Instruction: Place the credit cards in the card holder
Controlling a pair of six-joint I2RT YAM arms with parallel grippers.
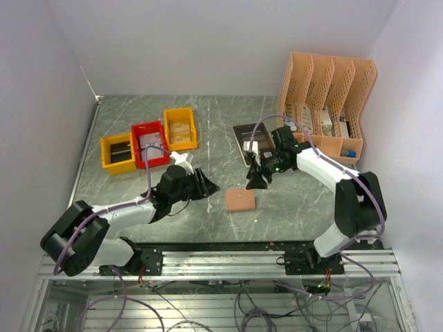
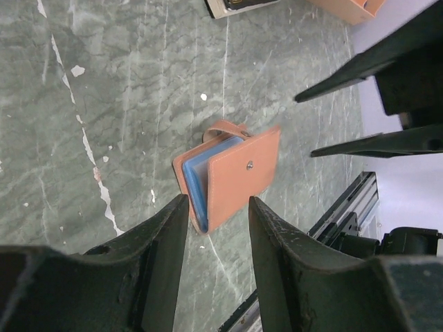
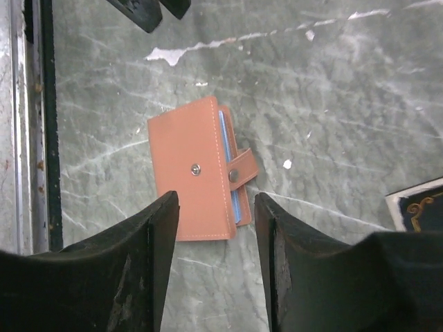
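Note:
The salmon-pink card holder (image 1: 240, 200) lies on the grey table between my two grippers, its strap loose at one side. In the left wrist view the holder (image 2: 239, 173) shows blue card edges (image 2: 197, 181) inside it. In the right wrist view it (image 3: 190, 173) lies below my fingertips' line of sight, with nothing held. My left gripper (image 1: 209, 185) stands open left of the holder, empty. My right gripper (image 1: 256, 178) is just above and right of the holder, its fingers parted with nothing seen between them.
Yellow (image 1: 117, 163) and red (image 1: 156, 162) bins sit at the back left. A dark board (image 1: 242, 134) lies behind my right gripper. A peach slotted organizer (image 1: 331, 144) stands at the back right. The front table is clear except for the card holder.

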